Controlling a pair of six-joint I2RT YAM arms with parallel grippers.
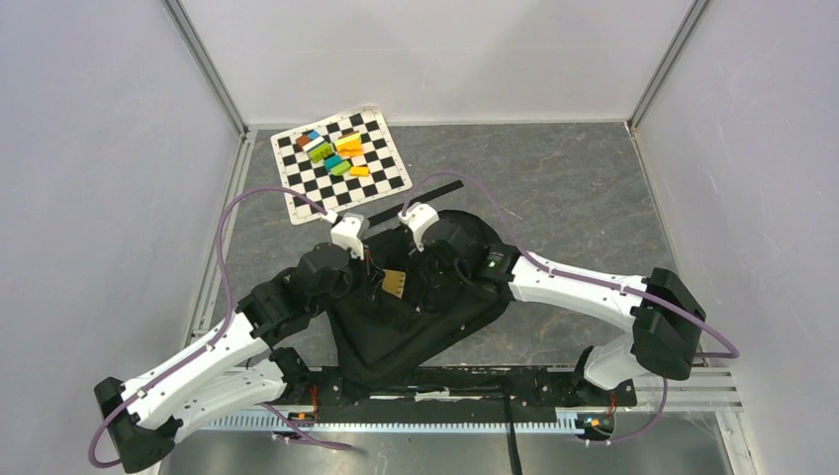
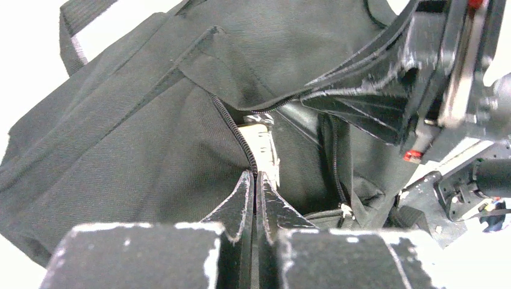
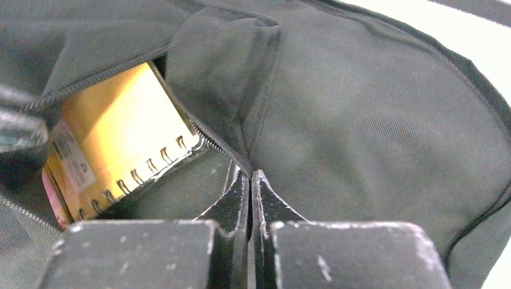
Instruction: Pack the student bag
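Note:
A black bag (image 1: 386, 341) lies open between both arms, with a yellow spiral notebook (image 1: 393, 282) inside; in the right wrist view the notebook (image 3: 123, 132) shows through the zipped opening. My left gripper is shut on the zippered edge of the bag, the notebook (image 2: 265, 147) partly visible just beyond. My right gripper is shut at the end of the other zippered flap; whether any fabric sits between its tips is hard to tell.
A checkered board (image 1: 297, 198) with several coloured blocks stands at the back left. A black strap (image 1: 435, 193) lies behind the bag. The grey floor at the right is clear.

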